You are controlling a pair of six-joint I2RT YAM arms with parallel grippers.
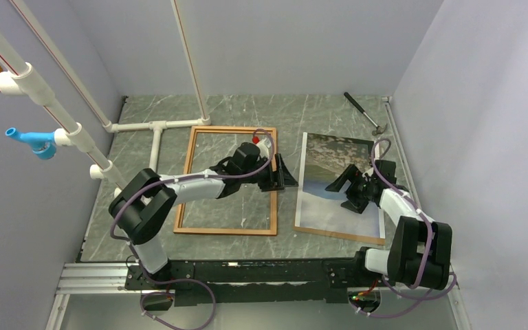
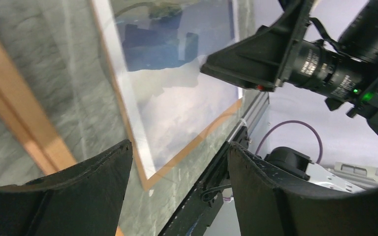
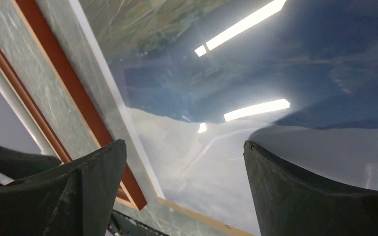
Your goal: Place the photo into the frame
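The photo (image 1: 323, 210), a landscape with white borders, lies flat on a wooden-edged backing (image 1: 340, 235) at the right of the table. To its left lies the empty wooden frame (image 1: 227, 232), grey table showing through it. My left gripper (image 1: 291, 179) is open above the gap between the frame's right side and the photo; its wrist view shows nothing between its fingers. Over the photo's right half, my right gripper (image 1: 335, 196) also stands open. The photo's surface (image 3: 192, 162) fills most of the right wrist view, with bright reflections on it.
A black-handled hammer (image 1: 364, 112) lies behind the photo near the right wall. White pipes (image 1: 157, 126) run along the table's back left, beside the frame. Bare table (image 1: 306, 110) shows behind the frame and the photo.
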